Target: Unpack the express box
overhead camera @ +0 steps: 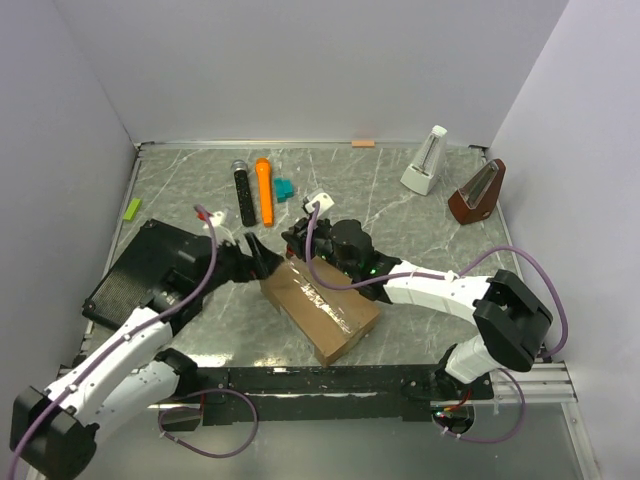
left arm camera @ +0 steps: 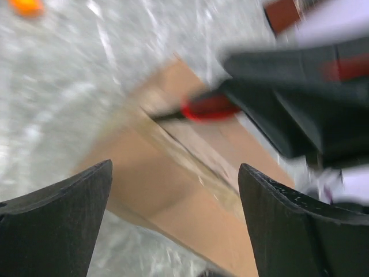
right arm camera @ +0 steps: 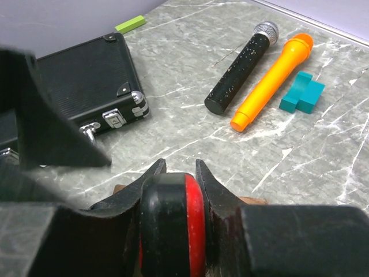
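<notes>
A taped cardboard box (overhead camera: pixel 318 315) lies at the middle front of the table, its tape (left arm camera: pixel 184 156) running lengthwise. My right gripper (overhead camera: pixel 295 242) is over the box's far end, shut on a red-and-black cutter, which touches or nearly touches the tape in the blurred left wrist view. My left gripper (overhead camera: pixel 260 255) hovers over the box's upper left end, open, with blurred fingers in the top view and nothing seen held between them.
A black case (overhead camera: pixel 140 270) lies left. Two microphones (overhead camera: pixel 264 190), a teal block (overhead camera: pixel 283 189) and a green block (overhead camera: pixel 132 209) are at the back left. Two metronomes (overhead camera: pixel 424 165) stand back right. Bare marble surrounds them.
</notes>
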